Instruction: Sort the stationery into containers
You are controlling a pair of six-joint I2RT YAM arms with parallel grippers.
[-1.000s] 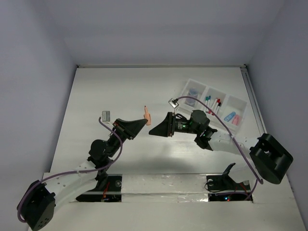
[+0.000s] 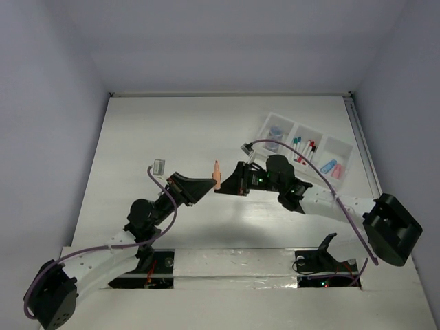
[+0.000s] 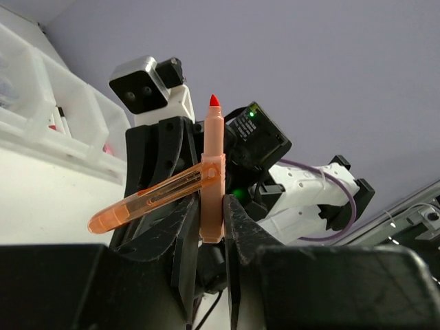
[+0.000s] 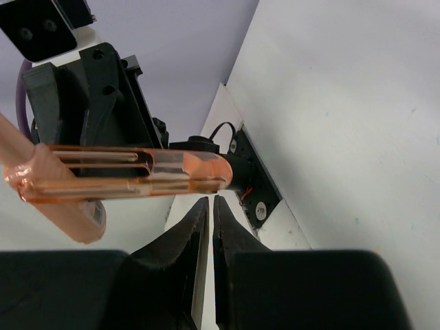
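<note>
An orange marker [image 3: 213, 137] with a red tip stands upright between the fingertips of my left gripper, its translucent clip-like part [image 3: 144, 201] sticking out sideways. In the top view the marker [image 2: 216, 173] sits where the two grippers nearly meet, at mid-table. My right gripper [image 2: 223, 185] is right beside it; in the right wrist view its fingertips [image 4: 230, 227] are just below the orange piece, close together, and whether they touch it is unclear.
A white three-compartment tray [image 2: 330, 146] at the back right holds several pens [image 2: 302, 151], a blue item [image 2: 328, 166] and a pink item [image 2: 337, 170]. The back left of the table [image 2: 158, 124] is clear.
My left gripper and the marker have moved right, and my right gripper has come leftward, so the two now nearly meet at the marker.
</note>
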